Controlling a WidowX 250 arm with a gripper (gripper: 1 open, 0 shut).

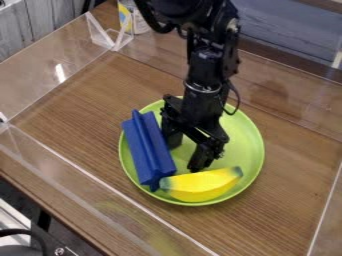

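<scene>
A green plate (234,145) sits on the wooden table. My black gripper (189,140) is down over the plate's middle, its fingers low inside it; whether anything is between them is hard to tell, as the dark parts blend together. A blue elongated object (148,149) with a ridged shape lies along the plate's left side. A yellow banana (201,183) lies at the plate's front, just beside the blue object's lower end.
The table (87,115) is clear to the left and right, with clear acrylic edging around it. A white and yellow container (132,17) stands at the back left. A black cable (16,233) is at the lower left.
</scene>
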